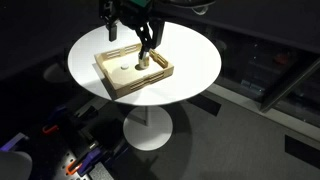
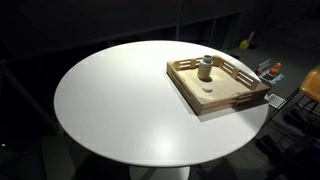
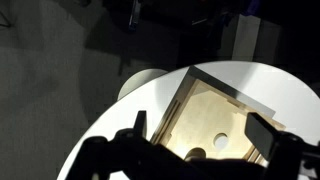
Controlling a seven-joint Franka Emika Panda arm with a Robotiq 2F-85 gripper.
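A shallow wooden tray sits on a white round table. Inside it stands a small jar with a darker top, and a white round piece like a lid lies beside the jar. My gripper hangs above the tray, open, with nothing held. In the wrist view its black fingers are spread wide, with the round piece in sight between them and the jar partly covered by the gripper's body. Exterior view 2 does not show the gripper.
Much of the tabletop is bare away from the tray. The tray's raised walls surround the jar and round piece. Beyond the table are dark floor, a chair and some small bright items.
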